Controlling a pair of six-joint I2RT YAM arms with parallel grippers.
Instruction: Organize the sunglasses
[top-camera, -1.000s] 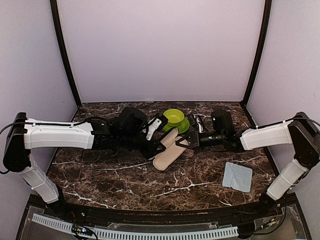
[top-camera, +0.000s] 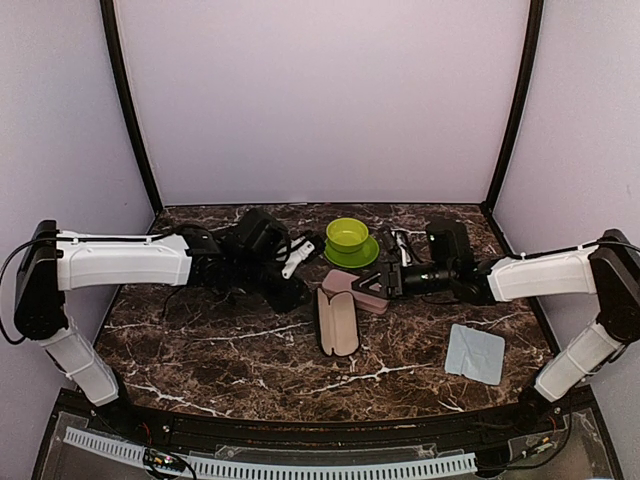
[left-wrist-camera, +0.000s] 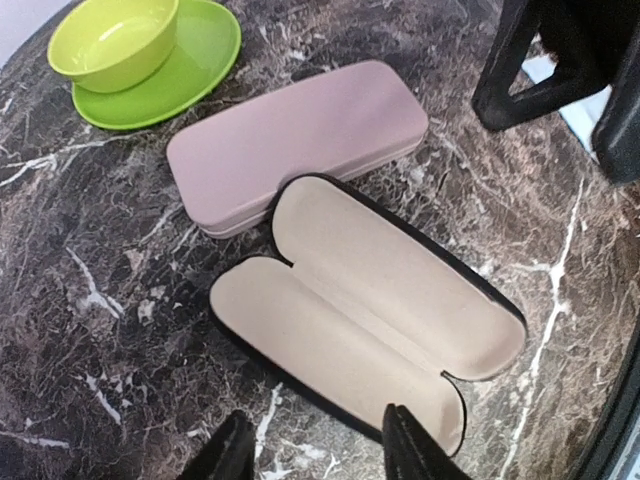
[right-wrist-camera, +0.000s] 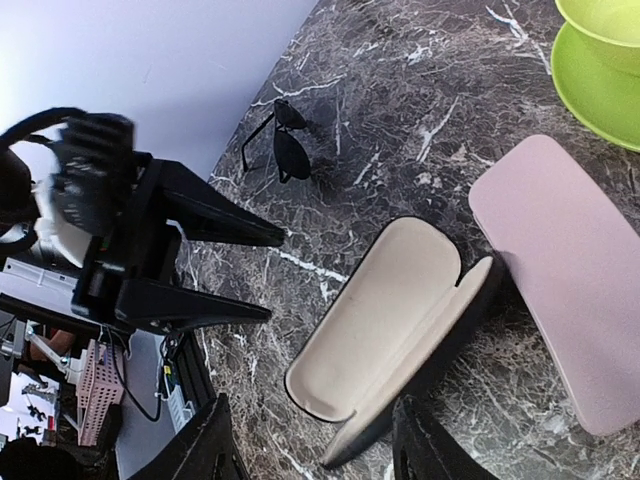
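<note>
An open glasses case (top-camera: 338, 324) with a beige lining and dark edges rests on the marble table, in front of and between my grippers. Its left half looks narrower in the top view, as if tipped up. My left gripper is open and empty just left of the case; its parted fingers (right-wrist-camera: 225, 308) also show in the right wrist view. On the case's other side, my right gripper stands open with nothing between its fingers. Dark sunglasses (right-wrist-camera: 288, 150) lie on the table towards the left, hidden under the left arm from above.
A closed pink case (left-wrist-camera: 300, 140) lies against the open one. Behind it a green bowl (top-camera: 347, 234) stands on a green plate (top-camera: 361, 254). A pale blue cloth (top-camera: 475, 354) lies at the front right. The front left of the table is clear.
The open case was slanted between both grippers; now it lies on the table and has turned to point nearly straight at the front. The left gripper has drawn back slightly left.
</note>
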